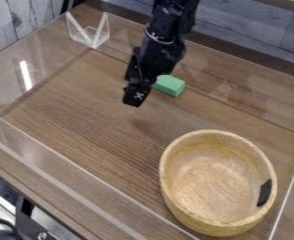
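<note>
The black robot arm reaches down from the top centre, its gripper (135,92) standing open low over the wooden tray floor, left of a small green block (169,85). Whether anything dark lies between the fingers is hard to tell at this size.
A beige oval bowl (218,145) with a dark mark on its right side fills the lower right. The wooden floor (75,131) is clear at left and centre. Tray walls run along the edges, with white brackets at the upper left and far left.
</note>
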